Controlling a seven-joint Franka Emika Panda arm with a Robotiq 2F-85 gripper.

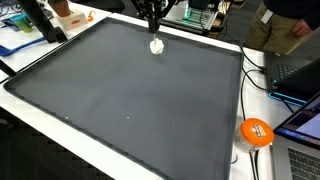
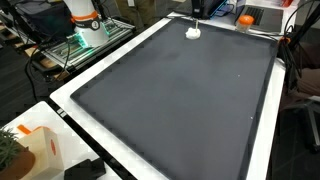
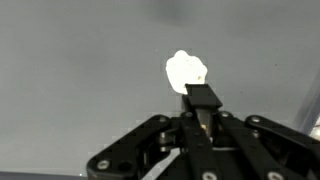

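Observation:
A small white, rounded thing with an uneven edge [image 3: 184, 71] shows just beyond the fingertips in the wrist view. My gripper is shut on it, apparently by a thin part that the dark fingers mostly cover. In exterior view 1 the white thing [image 1: 157, 46] hangs below my gripper [image 1: 154, 30], close to the far edge of the dark board, with a thin pale stem between them. Exterior view 2 has the same white thing [image 2: 193, 33] near the board's far side. Whether it touches the board, I cannot tell.
The large dark board [image 1: 130, 95] is bare across its middle. An orange-topped container [image 1: 254, 133] stands beside its right edge, with cables and a laptop [image 1: 298, 80] further right. Tools and containers crowd the far left.

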